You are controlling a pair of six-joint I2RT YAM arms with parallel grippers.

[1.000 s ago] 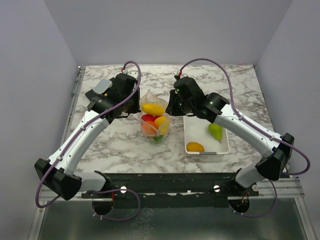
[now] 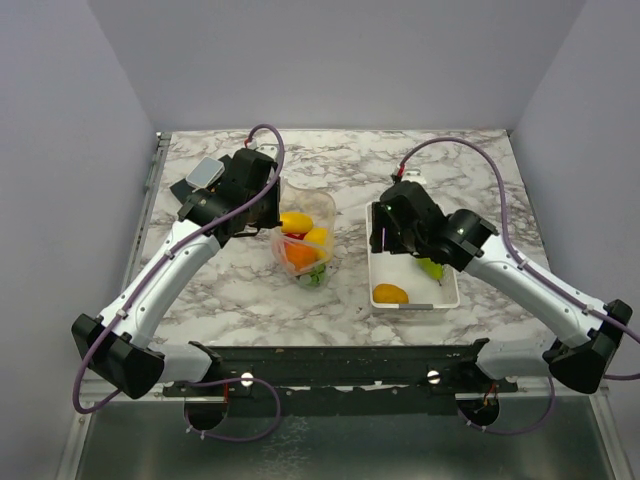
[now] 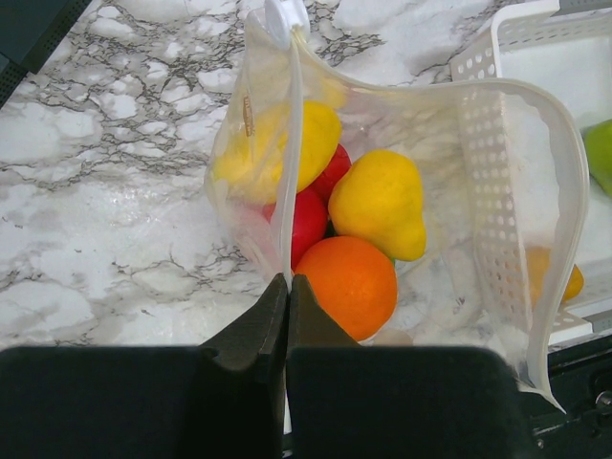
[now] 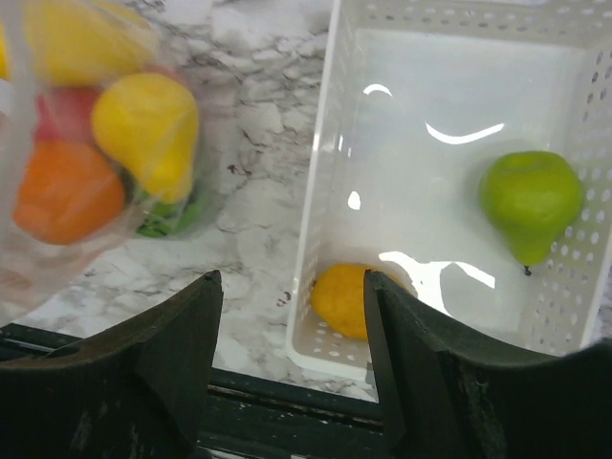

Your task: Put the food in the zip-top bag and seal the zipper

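Observation:
A clear zip top bag [image 3: 449, 110] stands open on the marble table, holding a yellow mango-like fruit [image 3: 320, 143], a yellow pear [image 3: 378, 206], an orange [image 3: 346, 287], red food [image 3: 304, 225] and something green [image 4: 172, 215] low down. My left gripper is shut on the bag's rim, the thin edge running up from its fingertips. Over the white basket [image 4: 316, 182], my right gripper has its fingers apart and nothing between them. Inside the basket lie an orange-yellow fruit [image 4: 342, 299] at the near left corner and a green pear [image 4: 532, 204] to the right.
A grey device [image 2: 206, 173] on a dark mat sits at the back left, behind my left arm. The basket's perforated wall stands close to the bag's right side. Bare marble lies behind and left of the bag.
My right gripper has moved right, from the bag's right rim to above the basket, and its fingers have parted. The yellow fruit at the bag's top has settled lower. My left gripper stays put.

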